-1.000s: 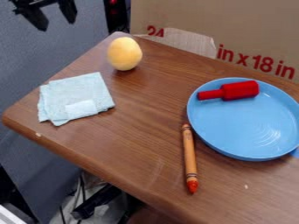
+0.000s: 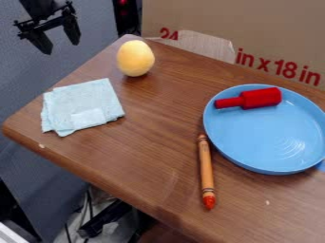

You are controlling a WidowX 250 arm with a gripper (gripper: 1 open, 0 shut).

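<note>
My black gripper [image 2: 56, 36] hangs at the top left, off the table and above the grey floor, its two fingers open and empty. To its lower right on the wooden table lie a folded pale blue cloth [image 2: 80, 102], a yellow oval object [image 2: 136, 59] at the back, an orange crayon [image 2: 206, 176] and a blue plate [image 2: 267, 138] at the right with a red cylinder with a handle [image 2: 257, 98] on it.
A cardboard box [image 2: 254, 33] stands behind the table [image 2: 146, 157]. The middle of the table is clear. The table's left edge drops to the floor, where dark metal parts show.
My gripper has moved down and slightly to the right in the top left of the view. The objects on the table have not moved.
</note>
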